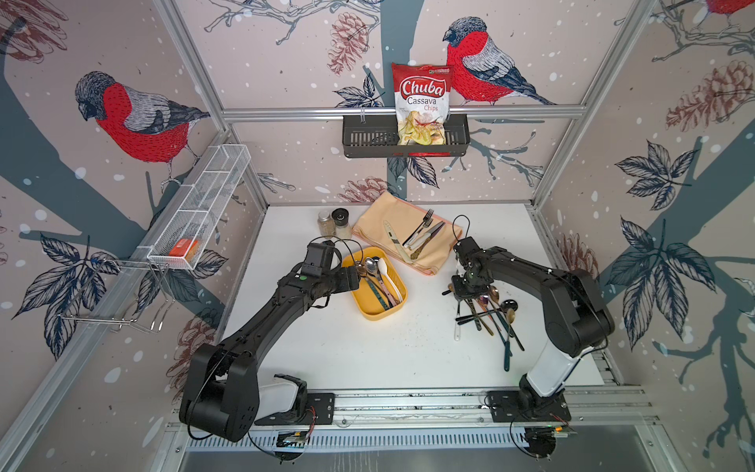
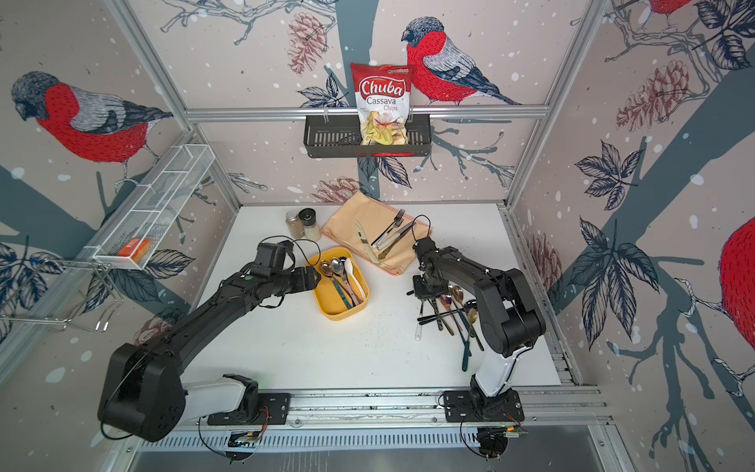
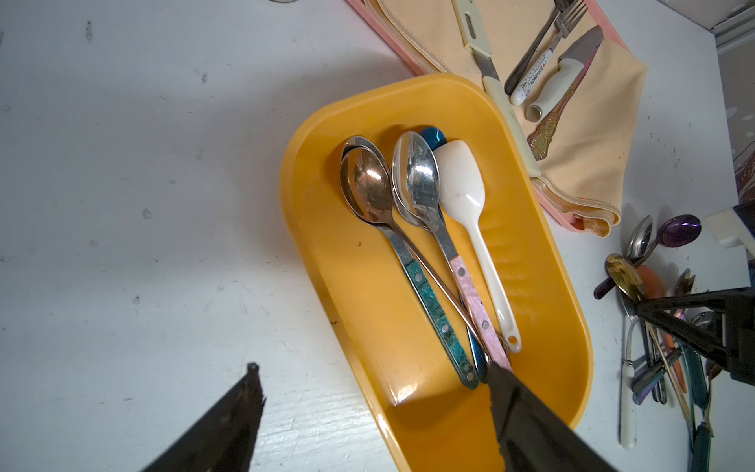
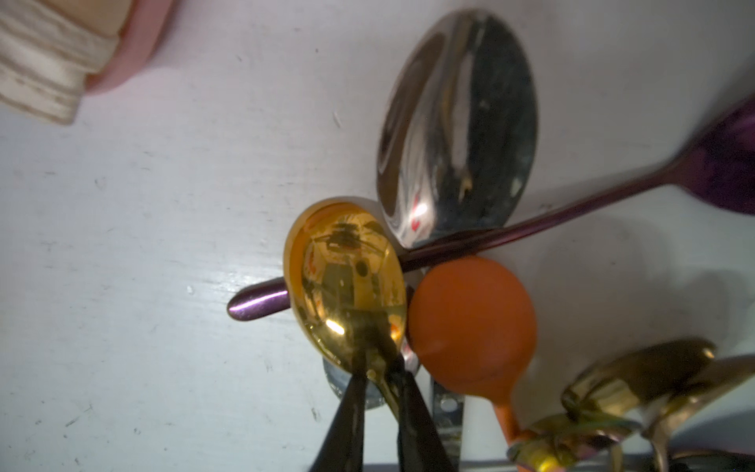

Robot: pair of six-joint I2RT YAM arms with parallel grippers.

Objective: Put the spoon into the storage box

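Observation:
The yellow storage box [image 3: 361,314] holds several spoons, among them a white one [image 3: 464,188]. My left gripper is open above the box's left part and near end, nothing between its fingers. My right gripper is low over the pile of loose spoons at the table's right, its fingertips close around the neck of a gold spoon [image 4: 346,275]; whether they grip it cannot be told. Beside it lie an orange spoon [image 4: 472,322], a silver spoon [image 4: 456,126] and a purple spoon [image 4: 715,157].
A peach cloth [image 1: 377,220] with knives and forks lies behind the box. Two jars [image 1: 340,220] stand at the back left. A shelf [image 1: 369,149] with a chips bag is on the back wall. The table's front middle is clear.

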